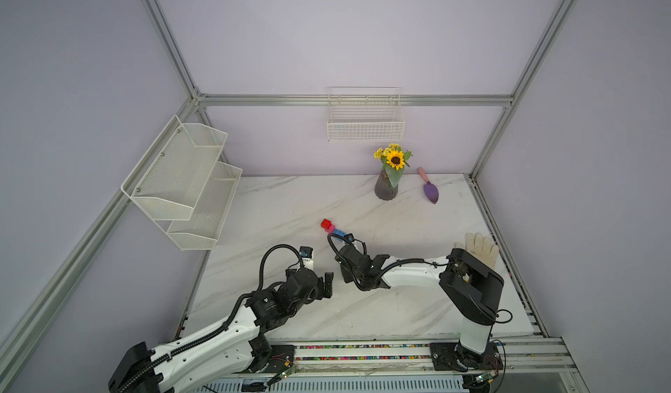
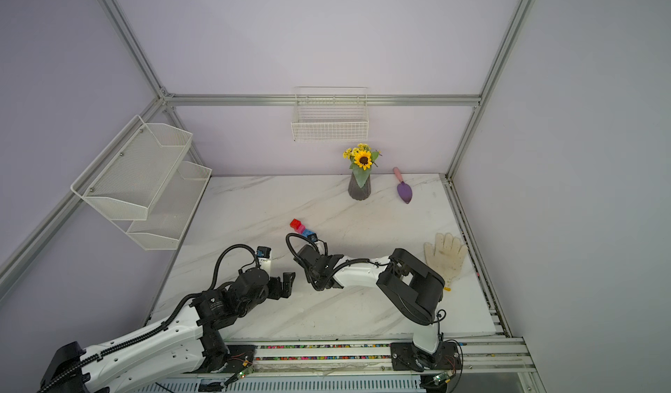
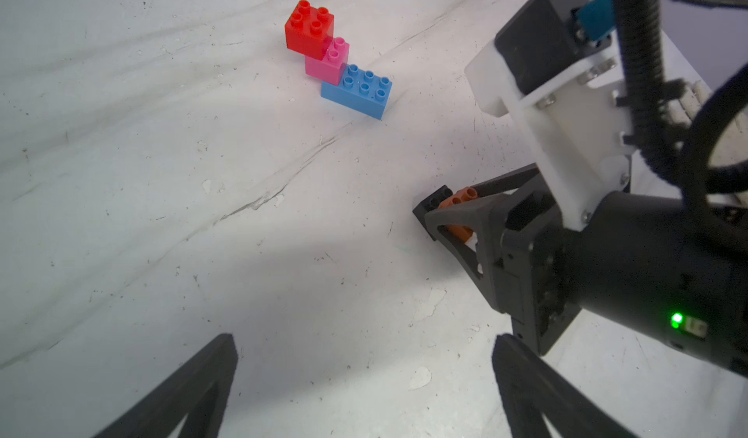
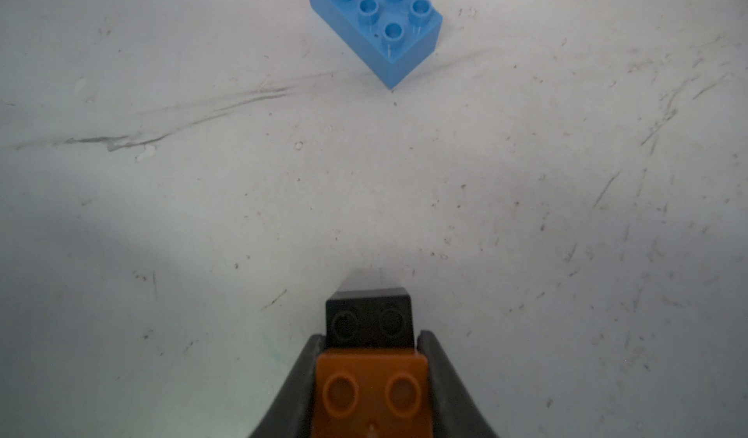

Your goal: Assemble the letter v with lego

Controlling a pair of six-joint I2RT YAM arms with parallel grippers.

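Note:
A red brick [image 3: 309,31], a pink brick [image 3: 326,64] and a blue brick [image 3: 357,91] form a joined row on the table, showing at the top of the left wrist view. Nearer to me, my right gripper is shut on an orange brick [image 4: 372,387], its studs facing up. A black brick [image 4: 369,319] sticks out just beyond the orange one; whether the two are joined I cannot tell. My left gripper stands open over bare table, apart from all the bricks, left of the right gripper.
A vase of sunflowers [image 1: 386,183] and a purple trowel [image 1: 430,191] are at the back. A glove [image 2: 445,257] lies on the right side. Wire shelves [image 1: 188,190] hang on the left wall. The table's left part is clear.

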